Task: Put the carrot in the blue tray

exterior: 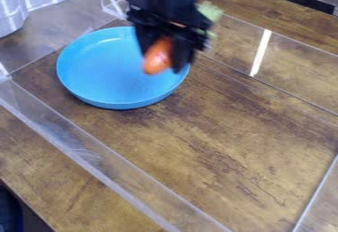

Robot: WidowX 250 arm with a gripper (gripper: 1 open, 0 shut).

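The carrot [158, 56], a blurred orange shape, hangs from my black gripper [161, 48], which is shut on it. Below and around it in the camera view is the round blue tray [103, 78]; the carrot appears over the tray's right part, still above its surface. The gripper's fingers are blurred, and part of the tray's back right rim is hidden behind the gripper.
A clear plastic wall [93, 162] runs along the left and front of the tray. Bare brown table [231, 142] lies to the right and in front. White cloth [40, 1] is at the back left.
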